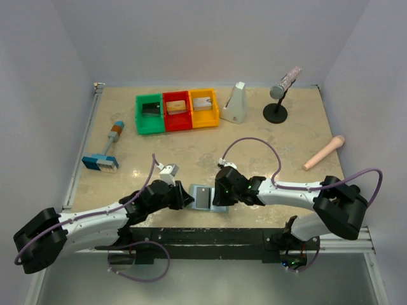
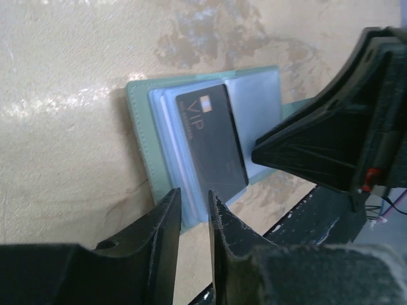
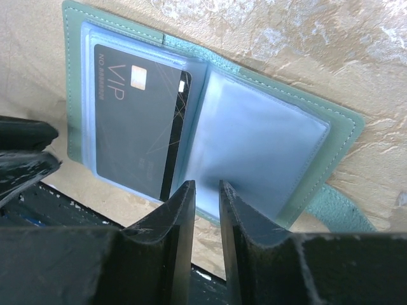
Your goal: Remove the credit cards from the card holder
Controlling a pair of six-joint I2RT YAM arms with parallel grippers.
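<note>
The open card holder lies at the table's front middle, a dark VIP card in its left clear sleeve; the right sleeve shows no card. My left gripper stands at the holder's left edge, its fingers slightly apart with nothing seen between them. My right gripper is over the right sleeve, fingertips a little apart, nothing seen between them.
Green, red and orange bins stand at the back, beside a white object and a black stand. A blue tool lies left, a wooden pin right.
</note>
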